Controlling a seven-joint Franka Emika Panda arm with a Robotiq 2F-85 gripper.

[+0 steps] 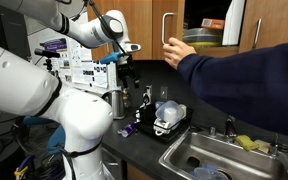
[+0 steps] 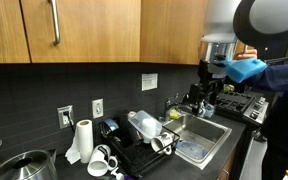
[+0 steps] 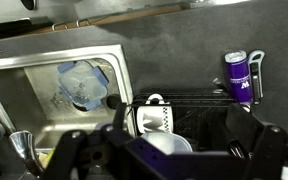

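Observation:
My gripper hangs high over the counter, left of the sink, and points downward. It also shows as a dark shape at the right of exterior view 2. In the wrist view, its dark fingers stand wide apart at the lower edge, with nothing held between them. Below lie a black dish rack, a white mug and a white bowl. A purple can lies on the counter beside the rack.
A person's dark-sleeved arm reaches in from the right, hand near the upper cabinet door. The sink holds a clear container. A kettle and paper roll stand along the back.

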